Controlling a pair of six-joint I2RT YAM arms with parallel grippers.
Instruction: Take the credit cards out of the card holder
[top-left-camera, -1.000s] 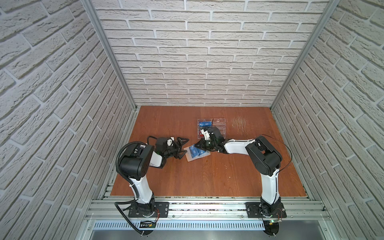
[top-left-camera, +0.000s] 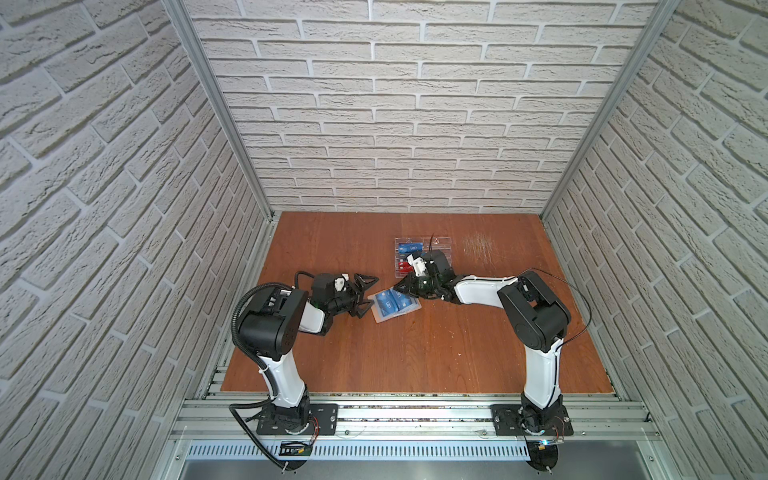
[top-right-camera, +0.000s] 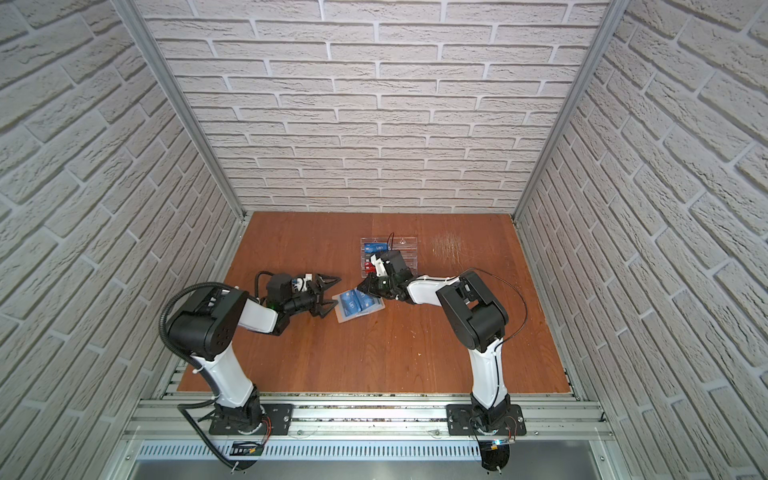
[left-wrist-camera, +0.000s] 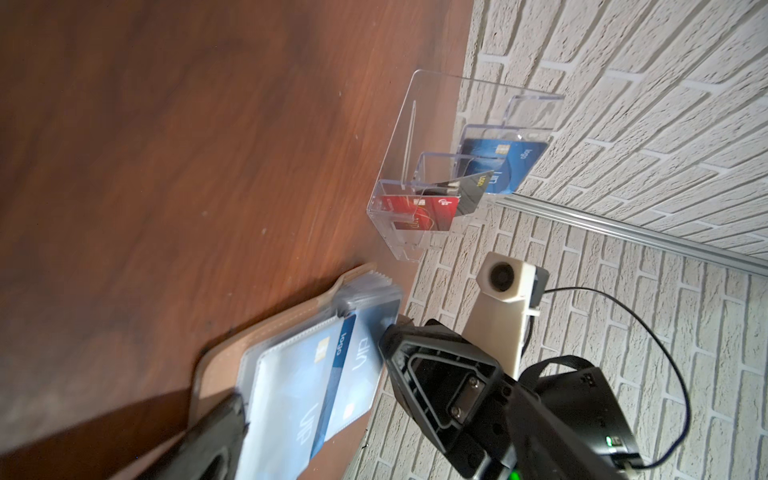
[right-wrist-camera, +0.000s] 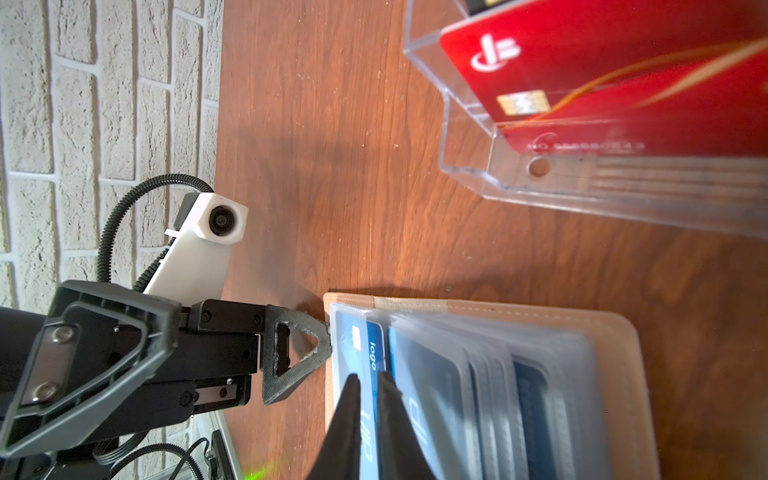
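Observation:
The open card holder (right-wrist-camera: 632, 376), tan-edged with clear sleeves, lies on the table between my two arms. Blue cards show in its sleeves: one card (right-wrist-camera: 349, 352) on the left side, another card (right-wrist-camera: 428, 384) on the right-hand stack. My right gripper is over the holder, its fingertips a narrow gap apart with nothing clearly between them. Contact with the sleeves cannot be judged. My left gripper (top-left-camera: 373, 294) stands open at the holder's left edge; in the left wrist view one dark finger (left-wrist-camera: 212, 440) overlaps that edge.
Behind the holder stands a clear acrylic rack (left-wrist-camera: 400, 152) holding a red card (left-wrist-camera: 420, 212), a dark card (left-wrist-camera: 477, 192) and a blue card (left-wrist-camera: 508, 160). The right arm partly covers it from above. Bare table (top-left-camera: 376, 360) lies in front.
My right gripper has shifted slightly right since one second ago. The left arm has stayed still.

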